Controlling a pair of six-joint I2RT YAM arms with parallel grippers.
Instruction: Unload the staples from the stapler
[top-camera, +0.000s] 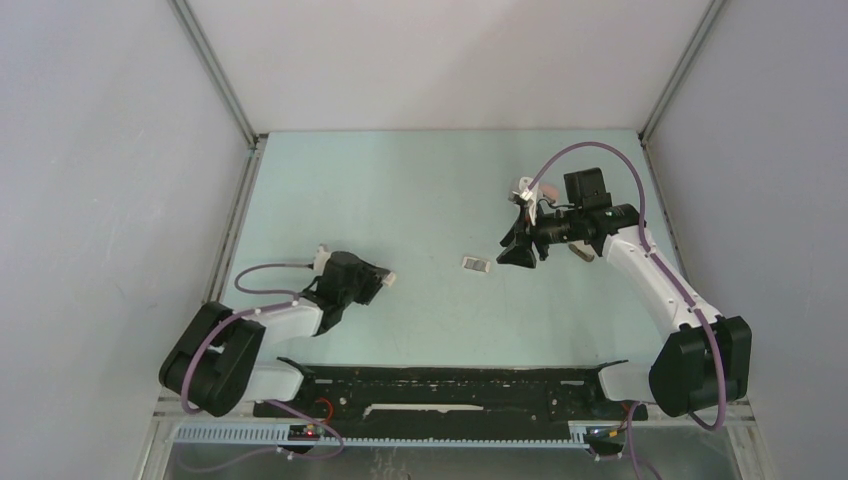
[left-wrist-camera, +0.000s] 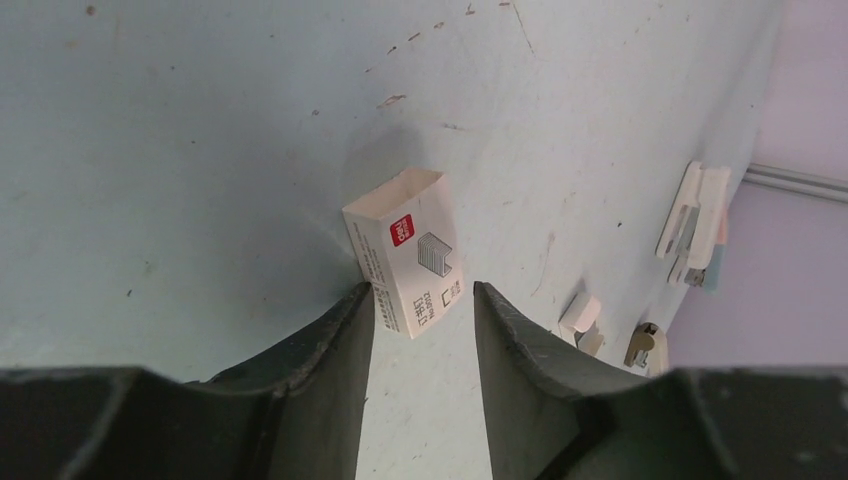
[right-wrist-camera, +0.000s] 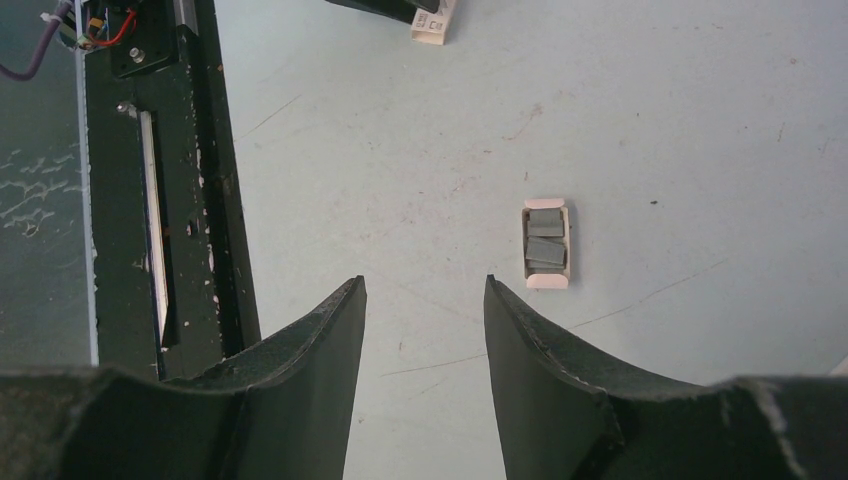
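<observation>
A white box sleeve (left-wrist-camera: 420, 240) with a red label and a staple picture stands open-ended on the table. My left gripper is part open around its near end, a fingertip at either side and no clear grip showing. From above, that gripper (top-camera: 378, 284) largely covers the sleeve (top-camera: 390, 279). A small tray (right-wrist-camera: 546, 280) with pale ends holds grey staple strips (right-wrist-camera: 546, 245). My right gripper is part open, empty, above the table to one side of the tray. A long pale item (left-wrist-camera: 693, 225), possibly the stapler, lies farther off.
A pinkish item (top-camera: 549, 190) lies at the back right, partly behind the right gripper. Another small item (top-camera: 582, 251) rests under the right arm. The table's back middle and back left are clear. A dark rail (top-camera: 440, 390) borders the front.
</observation>
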